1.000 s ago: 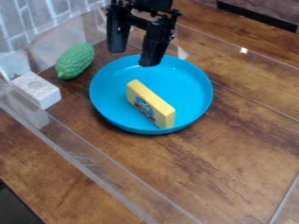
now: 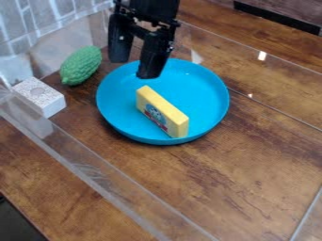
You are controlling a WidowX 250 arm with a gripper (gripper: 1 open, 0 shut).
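The black gripper [image 2: 136, 58] hangs over the back left of a blue plate [image 2: 201, 99], its two fingers pointing down and apart, with nothing visible between them. A yellow box [image 2: 164, 110] with a printed side lies on the plate toward its front, in front of the gripper and apart from it. A green textured oval object [image 2: 81, 66] sits left of the plate. A white block [image 2: 40, 98] lies further left.
Clear plastic panels [image 2: 101, 184] run along the left side of the wooden table. The table's right side and front are bare.
The gripper has shifted slightly to the left. The plate, the yellow box and the other objects look unmoved.
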